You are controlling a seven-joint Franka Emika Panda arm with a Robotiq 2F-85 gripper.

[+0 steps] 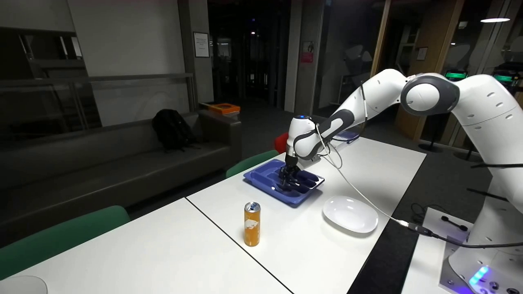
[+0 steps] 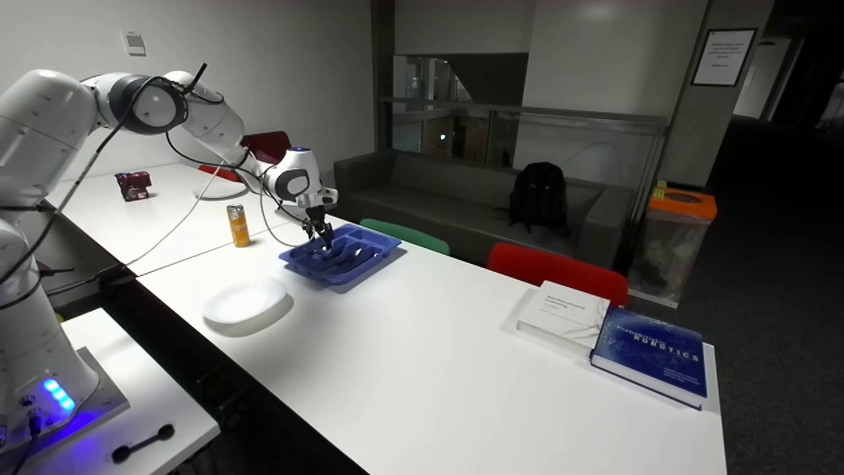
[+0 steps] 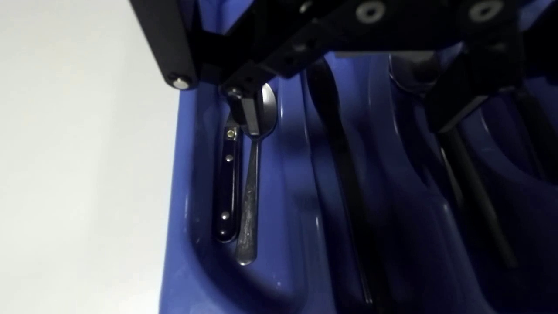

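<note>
A blue cutlery tray (image 1: pixel 266 186) lies on the white table with utensils in its compartments. My gripper is open, reaching down over the tray, its two fingers spread wide apart. One fingertip overlaps the bowl of a metal spoon (image 3: pixel 251 201) in the leftmost compartment of the wrist view; whether they touch I cannot tell. Beside that spoon lies a dark-handled utensil with rivets (image 3: pixel 227 183). A long black utensil (image 3: pixel 342 157) runs below the gap between the fingers, in the neighbouring compartment. Nothing is held.
A white plate (image 1: pixel 350 214) sits nearer the arm's base, and an orange can (image 1: pixel 252 225) stands upright on the table. Two books, one white (image 2: pixel 563 311) and one blue (image 2: pixel 650 352), rest at the far right of exterior view 2. Much of the table is bare.
</note>
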